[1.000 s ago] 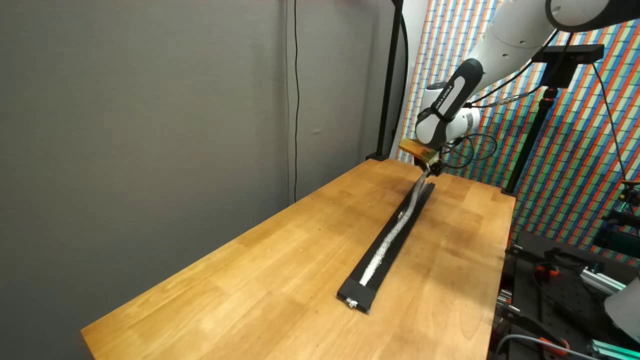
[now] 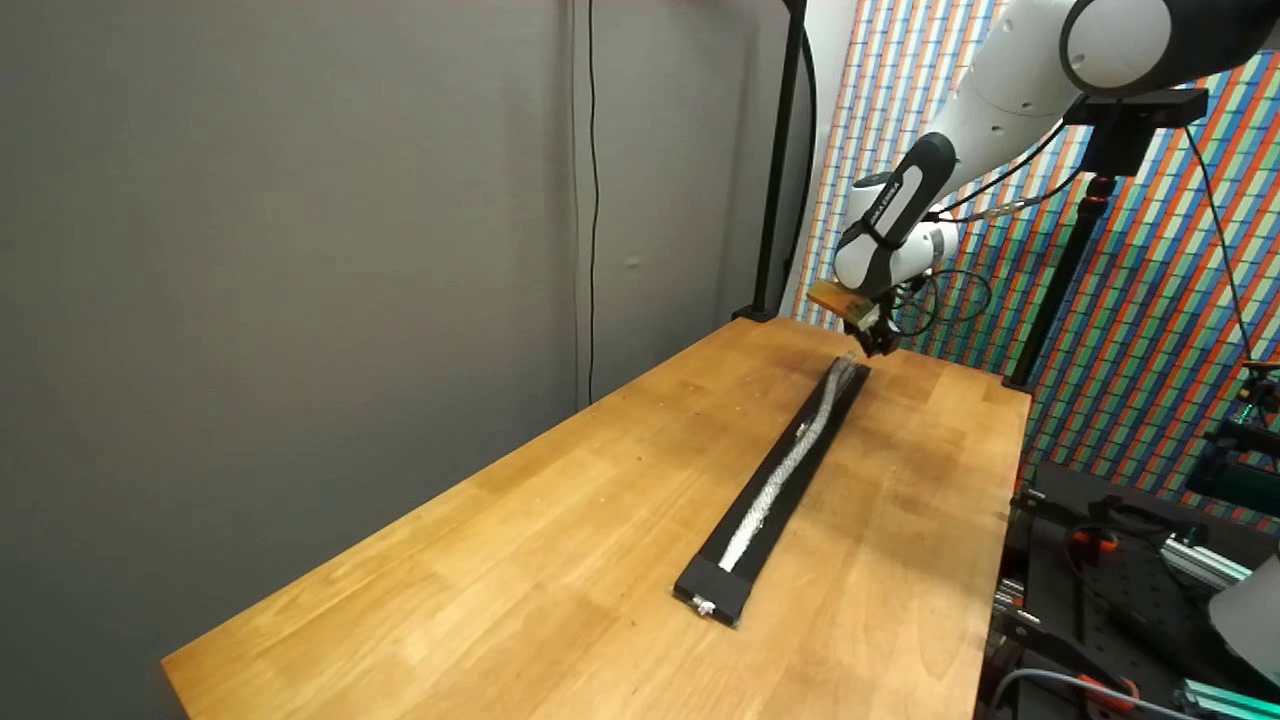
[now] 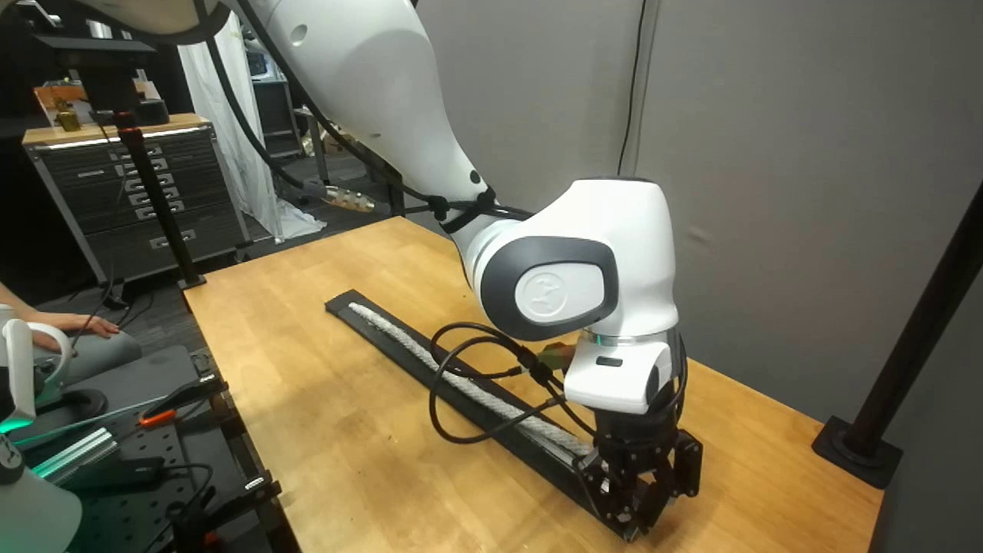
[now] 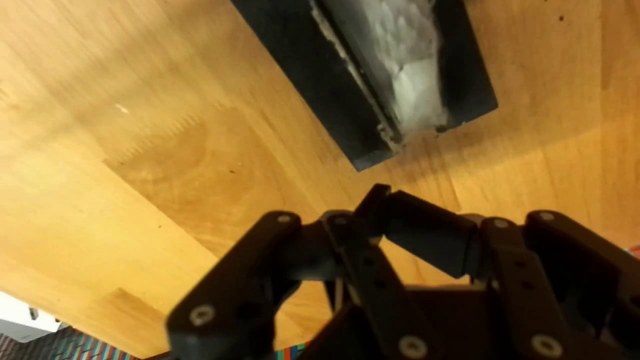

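A pale braided rope [image 2: 780, 475] lies along a long black channel [image 2: 695, 571] on the wooden table. In the wrist view its whitish, blurred end [image 4: 418, 96] rests at the channel's open end [image 4: 367, 157], apart from my fingers. My gripper looks shut, its fingertips close together just past that end, and nothing shows between them. Exterior view 1 has the gripper [image 2: 878, 342] low over the table's far part, beside the rope's end. In exterior view 2 the gripper [image 3: 636, 521] partly hides the near end of the channel [image 3: 553, 471].
Bare table [image 2: 504, 564] lies on both sides of the channel. Black stand posts [image 2: 780, 168] rise at the table's far corners. A grey wall [image 2: 360, 300] runs along one side. Looped cables [image 3: 442, 405] hang from my wrist over the channel.
A second ago the rope's end was lifted up to my gripper; now it lies lower, apart from the fingers. The gripper has tilted and shifted slightly.
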